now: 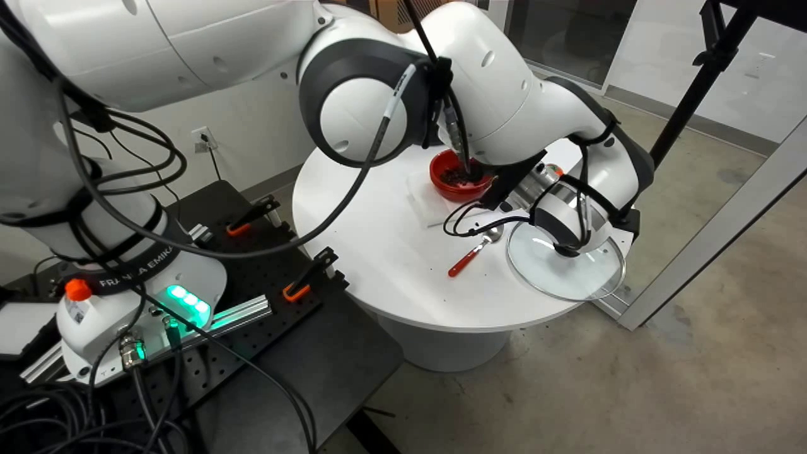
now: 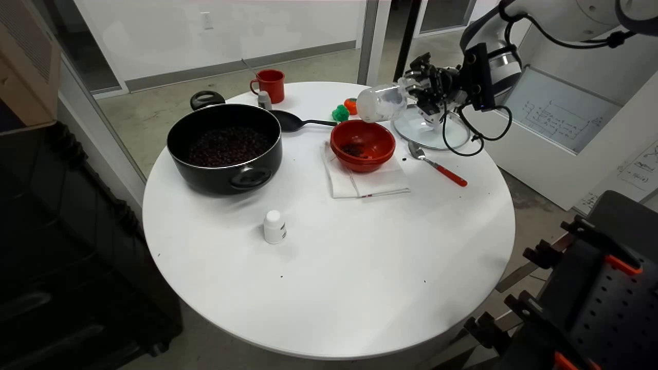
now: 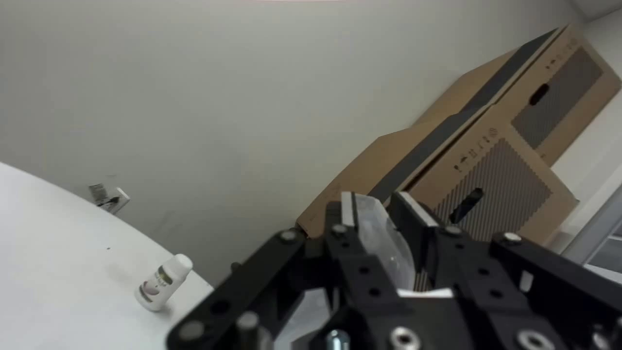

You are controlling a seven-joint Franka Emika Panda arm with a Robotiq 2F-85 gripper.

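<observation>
My gripper (image 2: 412, 92) is shut on a clear plastic container (image 2: 379, 104), tipped on its side with its wide end toward the left. In the wrist view, part of the translucent container (image 3: 385, 239) shows between the dark fingers. A red bowl (image 2: 364, 161), which looks like a stack of two, stands on a folded white cloth (image 2: 345, 188), just in front of and below the container. Dark bits lie inside the bowl. In exterior view 1 the arm hides the gripper and the container.
Right of the bowl lie a red-handled spoon (image 2: 453, 175) and a glass lid (image 1: 563, 276). A black pot (image 2: 225, 179) with dark contents, a black ladle (image 2: 290, 120) and a red mug (image 2: 271, 86) occupy the left. A white bottle (image 2: 274, 228) stands near the clear table front.
</observation>
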